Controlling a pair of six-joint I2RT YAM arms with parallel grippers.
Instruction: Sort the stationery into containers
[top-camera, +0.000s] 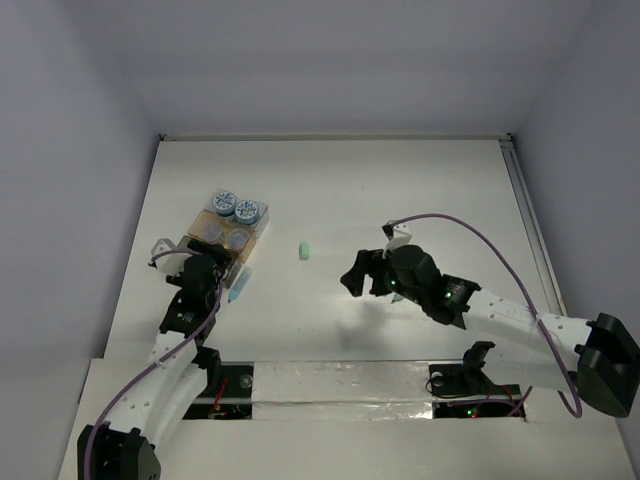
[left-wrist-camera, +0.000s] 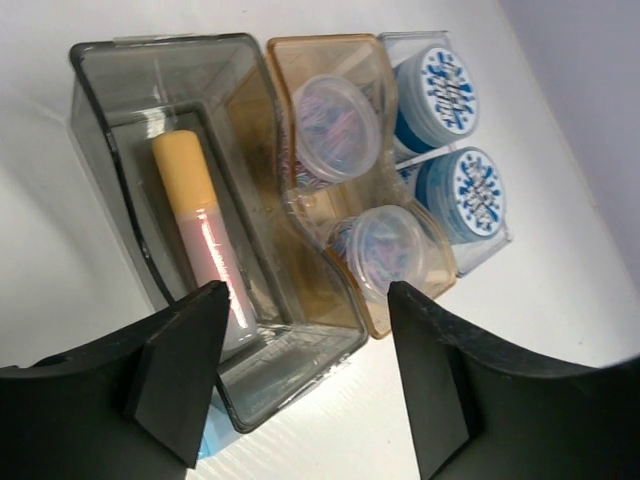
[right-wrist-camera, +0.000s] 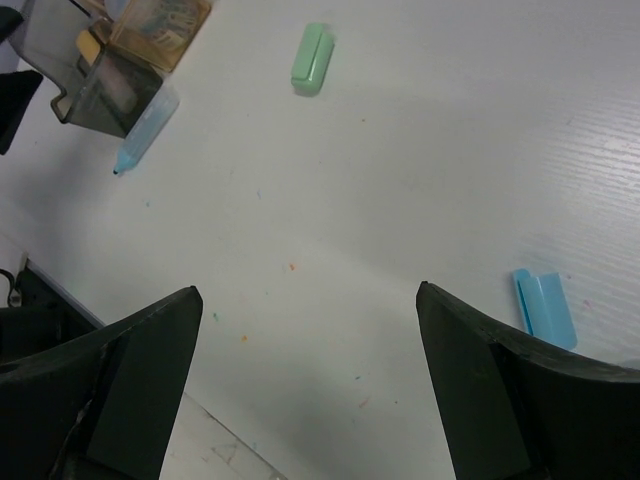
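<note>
My left gripper stands open over a dark clear bin (left-wrist-camera: 106, 170) in which a pink tube with a yellow cap (left-wrist-camera: 212, 255) lies. Beside it are an amber divided box (left-wrist-camera: 322, 52) holding two lidded cups and two blue-lidded jars (left-wrist-camera: 449, 90). A light blue pen-like item (right-wrist-camera: 147, 127) lies beside the bin, and a green block (right-wrist-camera: 312, 60) sits alone on the table. My right gripper is open above the right side of the table, with a small blue item (right-wrist-camera: 543, 310) below near its fingers.
The middle and back of the white table (top-camera: 370, 180) are clear except for the green block. Grey walls border it, and a foil-covered strip (top-camera: 340, 390) runs along the front between the arm bases.
</note>
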